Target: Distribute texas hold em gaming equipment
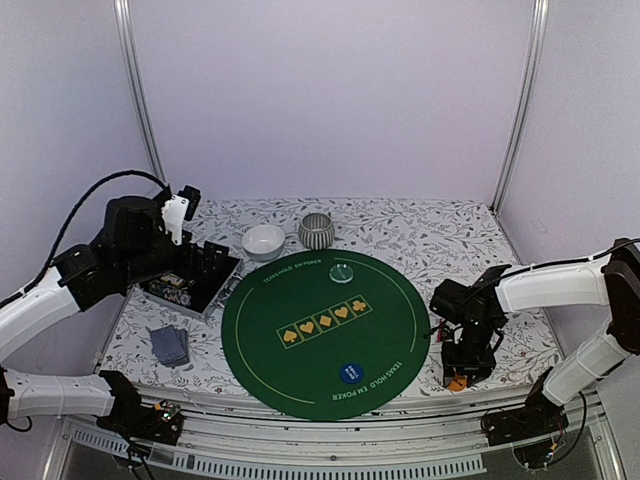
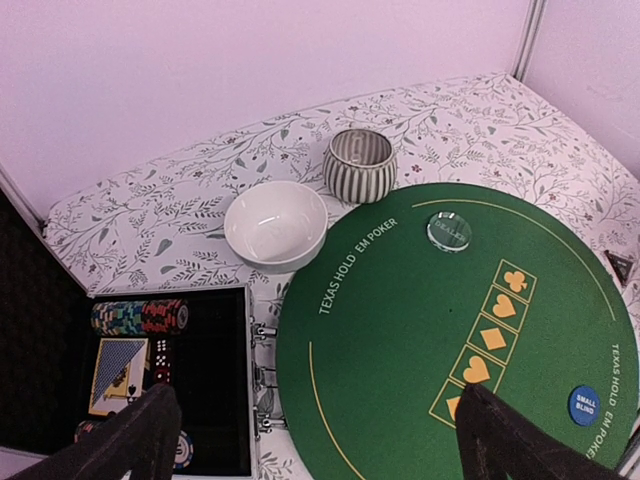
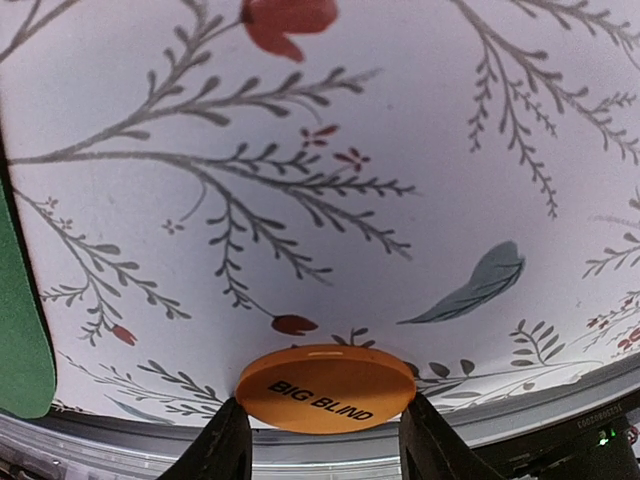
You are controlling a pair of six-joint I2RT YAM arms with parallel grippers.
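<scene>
An orange disc marked BIG BLIND point(image 3: 326, 392) is tilted between the fingertips of my right gripper, which touch its two side edges low in the right wrist view. In the top view this gripper is at the table's front edge, right of the round green mat point(image 1: 255, 345), and covers much of the disc. A blue SMALL BLIND disc point(image 1: 351, 373) lies on the mat's front part, a clear DEALER disc point(image 1: 341, 273) near its back. My left gripper hangs open and empty above the left side, over the black case point(image 2: 220, 380).
The case holds chips point(image 2: 140, 317), cards point(image 2: 118, 375) and dice. Behind the mat stand a white bowl point(image 1: 263, 240) and a striped cup point(image 1: 316, 231). A small stack of grey-blue cards lies front left. Back right of the table is clear.
</scene>
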